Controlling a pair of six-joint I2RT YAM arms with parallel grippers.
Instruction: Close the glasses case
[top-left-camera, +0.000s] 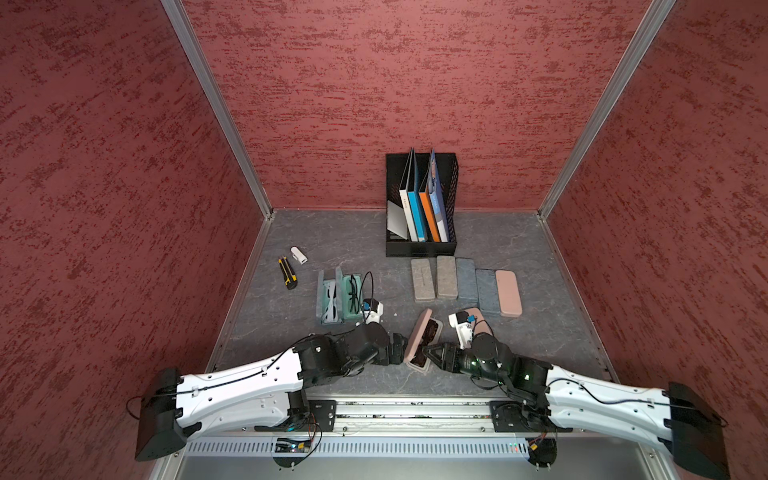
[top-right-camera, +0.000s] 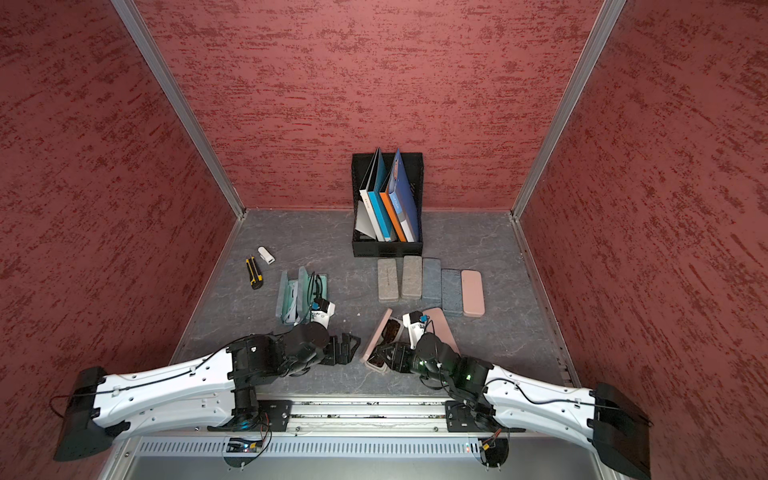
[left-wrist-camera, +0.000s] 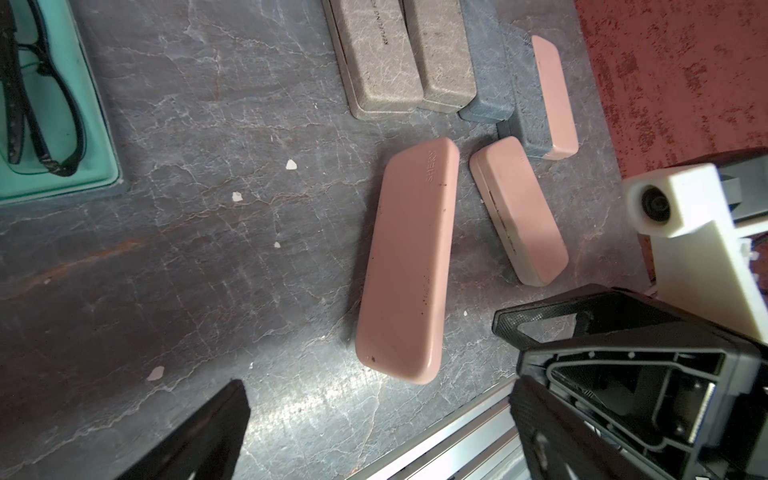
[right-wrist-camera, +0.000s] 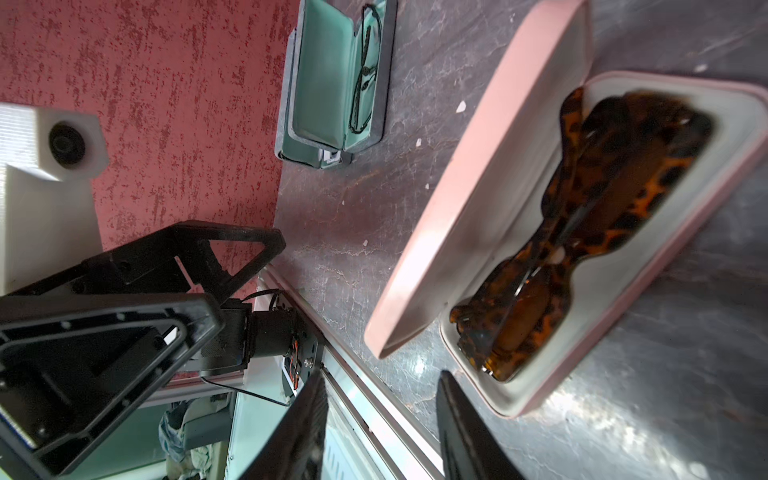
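Observation:
A pink glasses case (right-wrist-camera: 480, 168) stands open with tortoiseshell sunglasses (right-wrist-camera: 584, 224) lying in its base. In the left wrist view its raised lid (left-wrist-camera: 404, 260) shows from outside. My right gripper is open beside the case's near end, nothing between its fingers. My left gripper is open, empty, just left of the case in the top views. Two teal cases (left-wrist-camera: 108, 160) stand open farther left, one holding black glasses.
Several closed cases (top-left-camera: 446, 277) line the back right, with another pink one (left-wrist-camera: 520, 212) nearer. A black file holder (top-left-camera: 420, 248) stands behind. A box cutter (top-left-camera: 288, 272) and white object (top-left-camera: 299, 255) lie at left.

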